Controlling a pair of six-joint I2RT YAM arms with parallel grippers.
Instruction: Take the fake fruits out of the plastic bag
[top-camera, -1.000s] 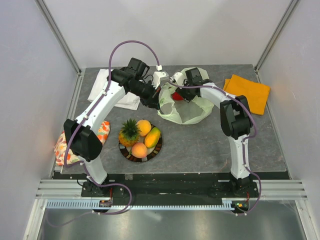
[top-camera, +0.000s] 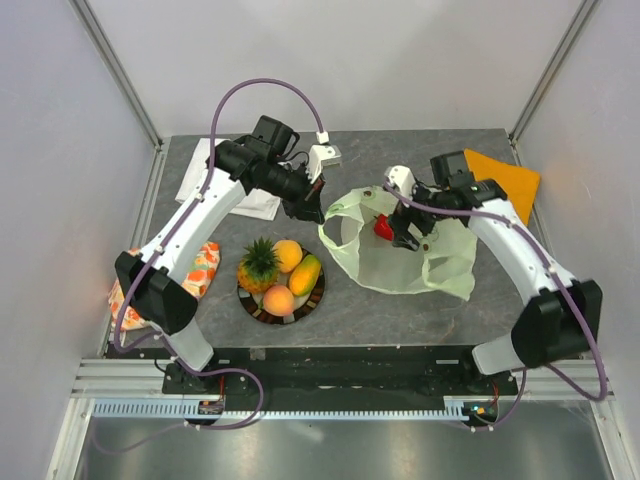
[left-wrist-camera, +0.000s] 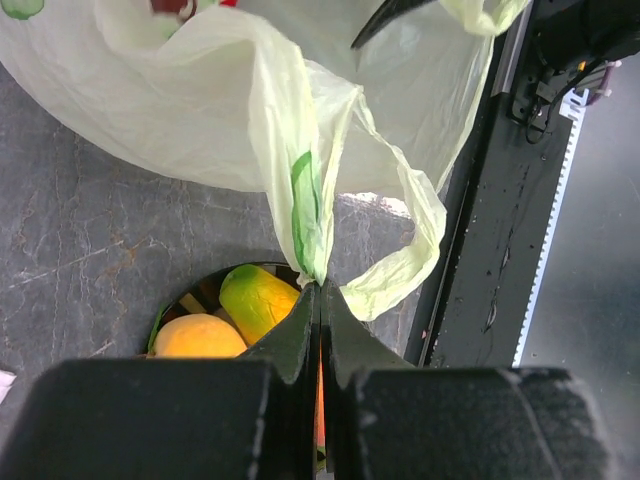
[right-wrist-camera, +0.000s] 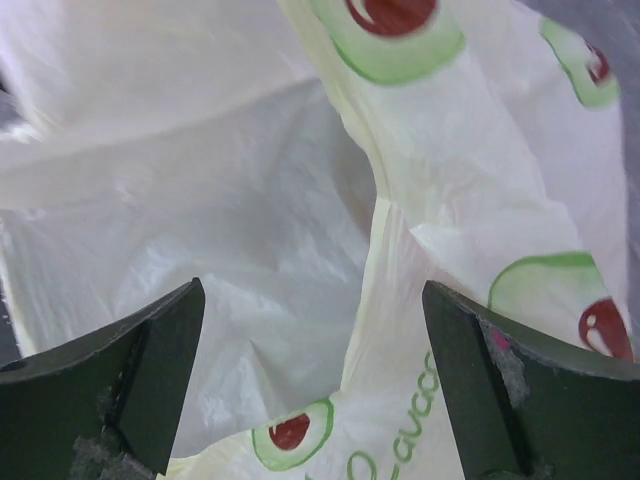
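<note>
The pale avocado-printed plastic bag (top-camera: 390, 270) lies opened out at centre right, a red fake fruit (top-camera: 382, 228) inside it. My left gripper is shut, pinching a thin twisted end of the bag at its left side. My right gripper stands open over the bag's right part; between its fingers only bag film shows. A plate (top-camera: 258, 312) at front left holds a pineapple (top-camera: 258, 262), an orange-yellow fruit (top-camera: 289, 255), a mango (top-camera: 305, 276) and a peach (top-camera: 278, 301).
An orange sheet (top-camera: 502, 178) lies at back right, white sheets (top-camera: 256, 205) at back left and a patterned cloth (top-camera: 202, 268) at the left edge. Bare table shows below the bag.
My right arm has moved right and toward the front, and the bag has spread that way, showing more of its inside. The left arm has barely moved.
</note>
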